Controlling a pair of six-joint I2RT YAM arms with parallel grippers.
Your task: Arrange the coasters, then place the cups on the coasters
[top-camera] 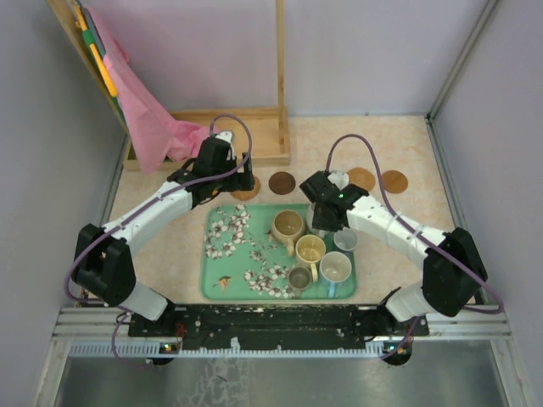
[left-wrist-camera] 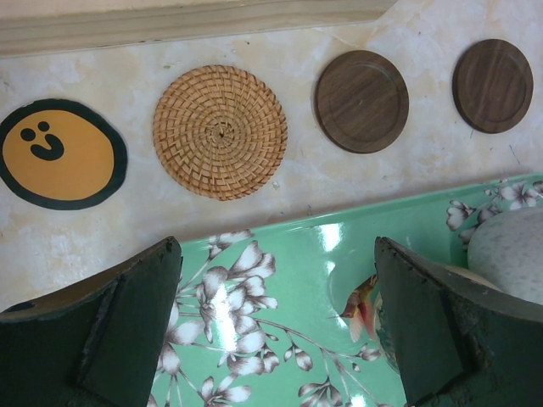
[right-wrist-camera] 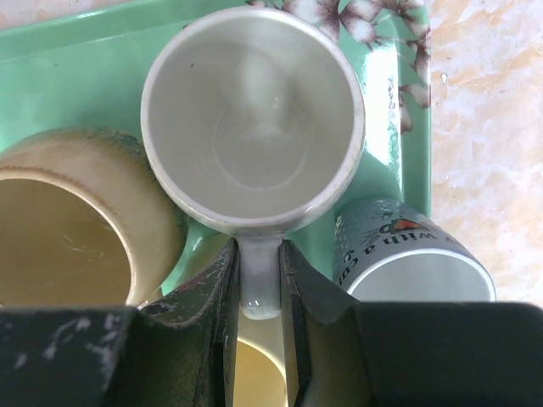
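A white cup [right-wrist-camera: 252, 119] stands in the green tray [top-camera: 222, 284] at its back right, largely hidden under the right arm in the top view. My right gripper has its fingers on either side of that cup's handle, seemingly closing on it. My left gripper stands open above the tray's back edge, nothing between its fingers. Coasters lie behind the tray, including a woven one [left-wrist-camera: 220, 131], a dark wooden one [left-wrist-camera: 361, 100] and a yellow one with a face [left-wrist-camera: 61, 155].
More cups crowd the tray's right half: a tan mug [top-camera: 287, 225], a yellow mug [top-camera: 310, 250], a white mug [top-camera: 335, 267], a grey cup [top-camera: 299, 277] and a printed cup [right-wrist-camera: 411, 271]. A wooden frame with pink cloth [top-camera: 136, 102] stands at the back left.
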